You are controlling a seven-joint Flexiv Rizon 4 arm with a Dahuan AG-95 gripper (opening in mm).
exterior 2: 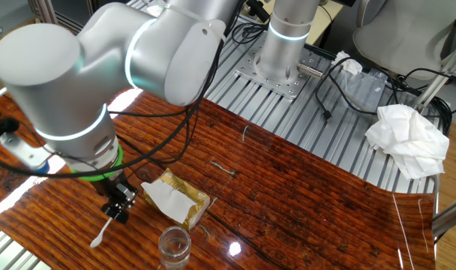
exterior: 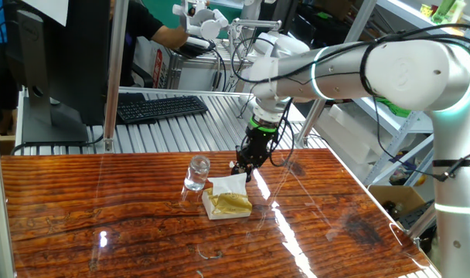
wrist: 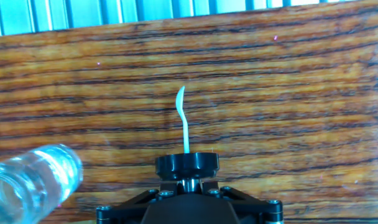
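A thin white spoon-like stick (wrist: 184,124) with a flattened, curved end sticks out from my black gripper, which is shut on its other end. In exterior view 2 the spoon (exterior 2: 100,233) slants down from the gripper (exterior 2: 117,213); whether its tip touches the table cannot be told. A clear glass jar (exterior: 196,173), upright and partly filled with clear liquid, stands left of the gripper in exterior view 1. Close by is a gold and white tissue pack (exterior: 229,204) with a white sheet pulled up. The wrist view cuts off part of the jar (wrist: 36,180).
Glossy brown wood covers the table (exterior: 103,208), with wide clear areas at its front and left. Beyond the far edge lie a black keyboard (exterior: 161,109) and a monitor. Crumpled white paper (exterior 2: 406,141) sits by the arm's base. Loose cables hang along the arm.
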